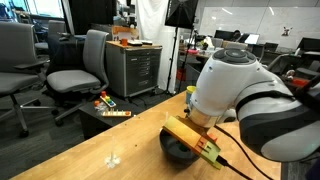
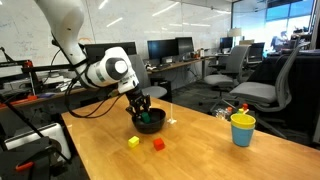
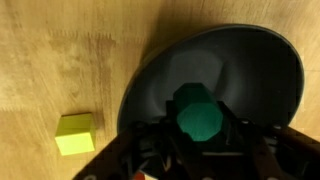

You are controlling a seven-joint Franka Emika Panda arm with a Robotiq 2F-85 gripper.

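A round green object (image 3: 201, 118) sits between the fingers of my gripper, which is shut on it. Under it lies the inside of a black bowl (image 3: 160, 88) on the wooden table. In the second exterior view, the gripper (image 2: 143, 108) is down at the mouth of the bowl (image 2: 150, 127), with a bit of green showing between. From the first exterior view, the gripper's own orange and yellow-green mount hides its fingers and part of the bowl (image 1: 172, 148). Whether the green object touches the bowl's bottom, I cannot tell.
Near the bowl lie a yellow block (image 3: 75, 133) and a red block (image 2: 159, 144). Stacked yellow and blue cups (image 2: 242, 130) stand farther along the table. A small whitish item (image 1: 112, 160) lies on otherwise bare wood.
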